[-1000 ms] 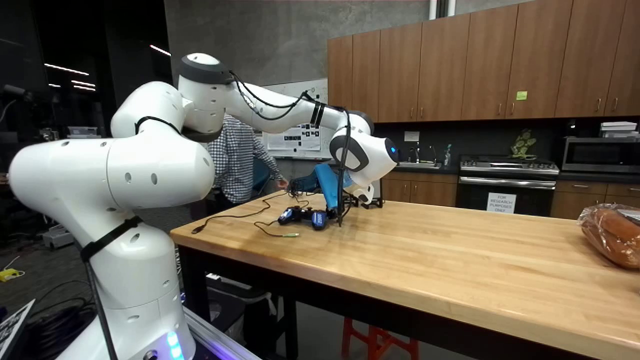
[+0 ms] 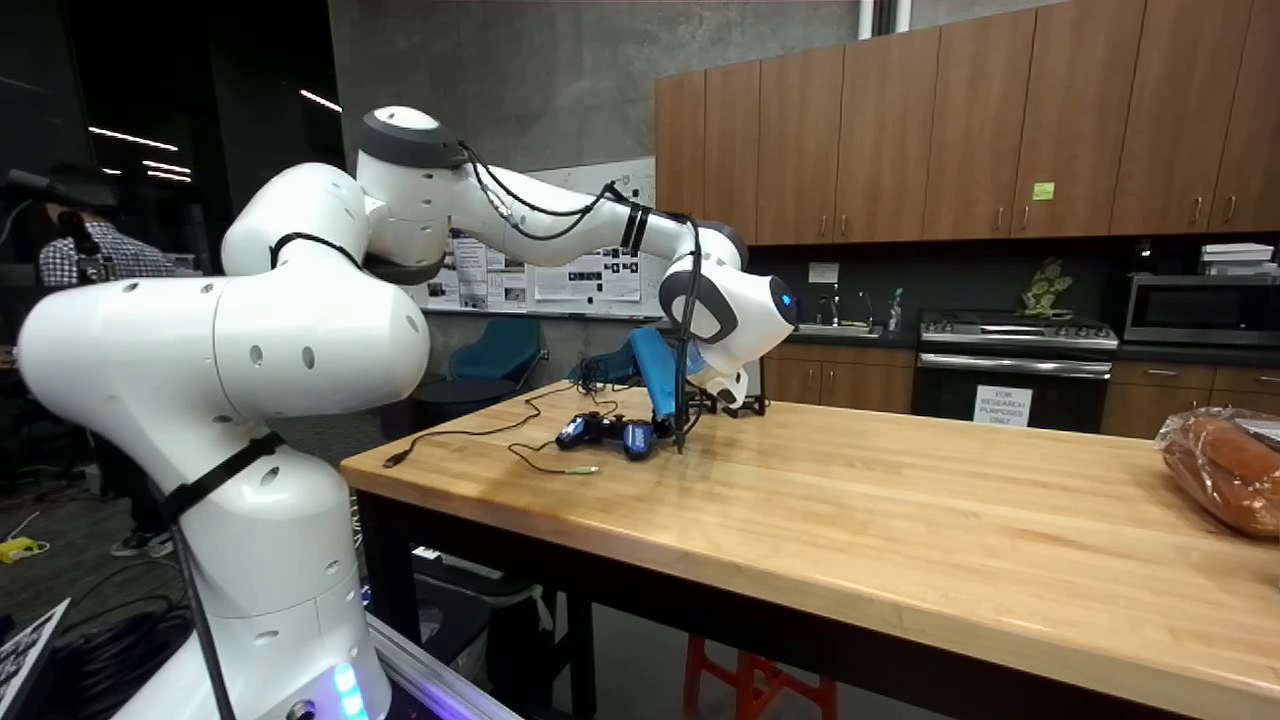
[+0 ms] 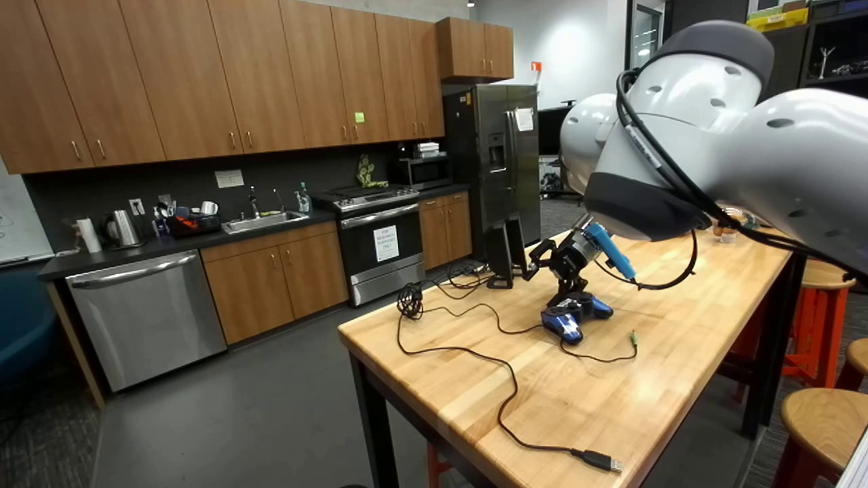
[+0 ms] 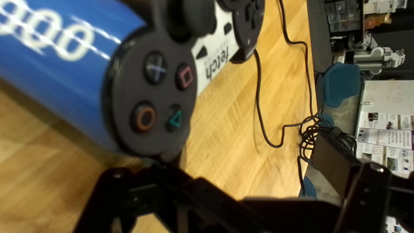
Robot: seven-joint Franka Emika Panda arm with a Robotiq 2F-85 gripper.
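Note:
A blue and black game controller (image 3: 561, 324) with a white strip lies on the wooden table (image 3: 456, 382), near its left end in exterior view 1. Its blue grip and face buttons (image 4: 155, 93) fill the upper left of the wrist view. My gripper (image 3: 546, 286) stands open just beside the controller, with its two black fingers spread wide. One finger (image 3: 569, 291) comes down close against the controller's edge; whether it touches, I cannot tell. The other is raised away toward the kitchen side. Nothing shows held between them. In exterior view 1 the arm and blue-wrapped part hide most of the gripper.
A long black USB cable (image 3: 513, 382) winds over the table to a bundle (image 3: 410, 300). A short cable with a green plug (image 2: 582, 469) lies beside the controller. A black stand (image 3: 504, 251) is close behind the gripper. Bagged bread (image 2: 1224, 468) sits far right; the table between is clear.
The person in the checked shirt has moved from behind the table to the far left background. The arm and the controller look unmoved.

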